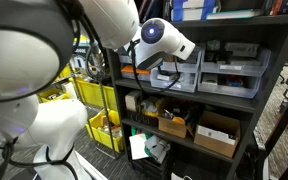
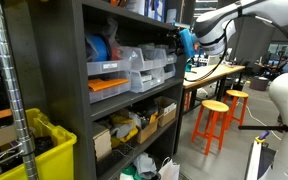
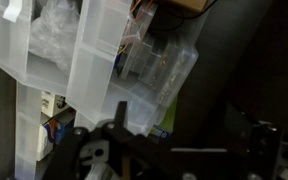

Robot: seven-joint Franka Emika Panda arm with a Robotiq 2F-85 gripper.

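Note:
In the wrist view my gripper stands open, its dark fingers wide apart at the bottom edge, with nothing between them. Clear plastic drawers point(image 3: 94, 55) fill the left half of that view. One holds a crumpled clear bag point(image 3: 54, 32); beside it lies a clear case point(image 3: 162, 72) with thin items inside. From outside, the arm's wrist point(image 1: 162, 42) reaches up to the shelf, in front of the stacked clear bins point(image 1: 184, 72). The fingertips are too small to make out there.
Below the bins, the dark shelf point(image 1: 174, 98) carries cardboard boxes point(image 1: 216, 132). A white bag point(image 2: 169, 169) lies low by the shelf. Yellow bins point(image 1: 106, 130) stand to the left, and orange stools point(image 2: 212, 118) stand on the open floor.

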